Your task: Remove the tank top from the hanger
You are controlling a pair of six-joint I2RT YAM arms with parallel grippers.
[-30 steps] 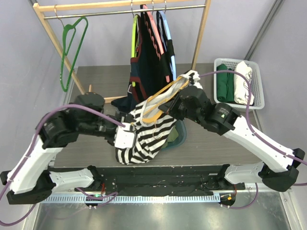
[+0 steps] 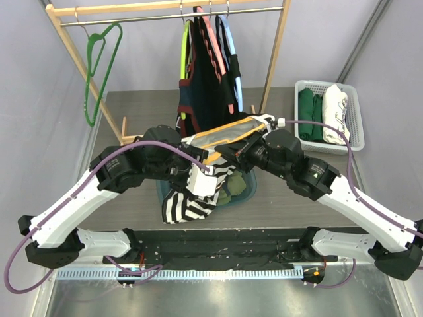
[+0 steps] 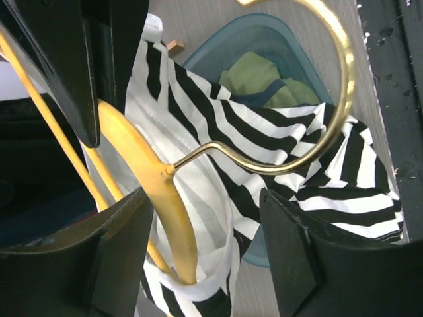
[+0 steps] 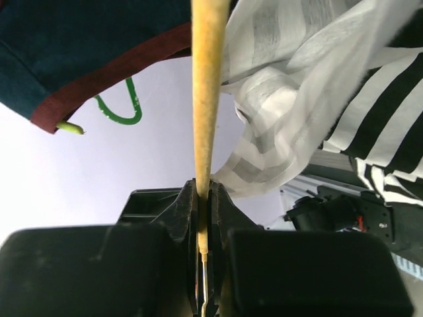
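The yellow hanger [image 3: 170,198] with its gold hook [image 3: 291,165] carries the black-and-white striped tank top [image 3: 277,132], whose fabric drapes over the blue basin. My right gripper is shut on the hanger, whose bar runs straight up through the right wrist view. My left gripper stands open, its fingers either side of the tank top's strap region, with the hanger end and white-edged strap near its left finger. In the top view both grippers are close together at the centre, partly hidden by the arms.
A rack holds dark garments [image 2: 201,79] and an empty green hanger [image 2: 102,72]. A white basket [image 2: 357,132] with folded clothes sits at the back right. The blue basin [image 2: 246,195], holding olive cloth, lies beneath the grippers.
My left arm has moved rightward, toward the hanger. My right arm, holding the hanger, has shifted slightly right and down; the tank top's striped fabric is now less bunched around the hanger.
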